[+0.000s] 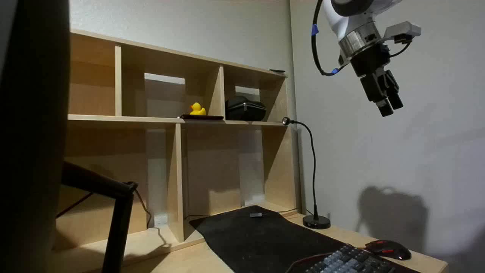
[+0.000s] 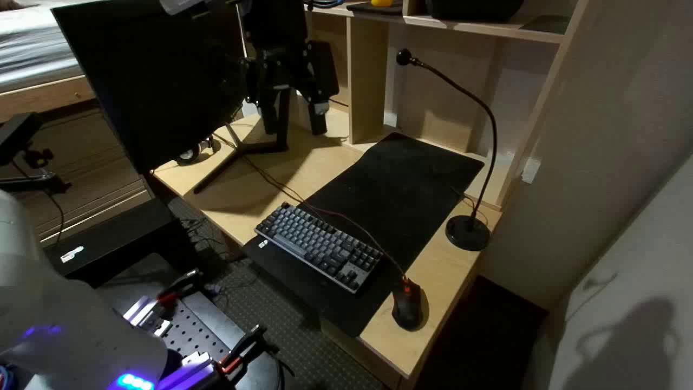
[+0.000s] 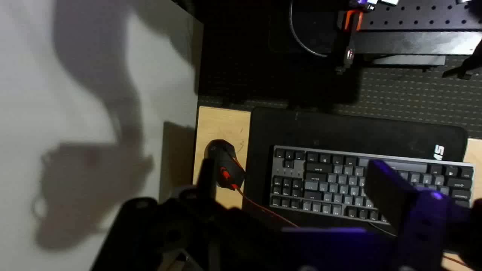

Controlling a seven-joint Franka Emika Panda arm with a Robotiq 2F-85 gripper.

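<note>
High above the desk, my gripper (image 1: 390, 105) points downward in front of the right wall. In exterior view 2 the gripper (image 2: 293, 122) shows two separated fingers, with nothing visible held between them. The wrist view also has the fingers wide apart, the gripper standing open over the keyboard (image 3: 334, 180) and mouse (image 3: 224, 162), well clear of both. A yellow rubber duck (image 1: 197, 109) sits on a dark flat object on the shelf, beside a black zippered case (image 1: 245, 109) in the right compartment.
A black gooseneck lamp (image 2: 468, 232) rises at the desk's right side, near the wooden shelf unit (image 1: 178, 182). The large monitor (image 2: 149, 71) stands to the left. Black desk mat (image 2: 409, 188), with a small grey object on it, lies between keyboard and shelf.
</note>
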